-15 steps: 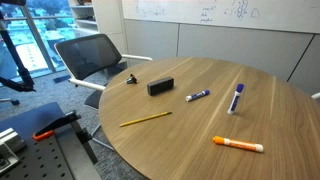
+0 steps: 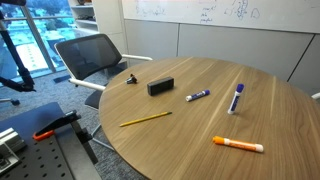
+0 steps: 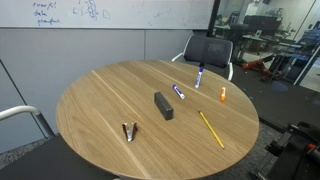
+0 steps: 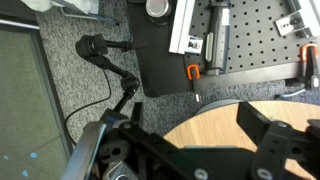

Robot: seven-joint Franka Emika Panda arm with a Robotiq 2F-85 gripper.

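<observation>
My gripper is open in the wrist view, its dark fingers wide apart and nothing held between them. It is above the gap between the black bench and the wooden table [image 2: 190, 145]. On that table lie a black block [image 2: 160, 86], a yellow pencil [image 2: 146, 119], a blue-and-white marker [image 2: 198, 95] and an orange marker [image 2: 238, 145]. Another blue-and-white marker [image 2: 235, 98] stands upright. A small dark object [image 2: 132, 79] rests by the far left edge; in exterior view 2 this small object [image 3: 129, 131] shows some silver metal.
A black perforated bench [image 4: 160, 65] carries an orange-handled tool [image 4: 193, 72] and other hardware. An office chair [image 2: 88, 55] stands against the table's far side. Much of the tabletop between the objects is bare.
</observation>
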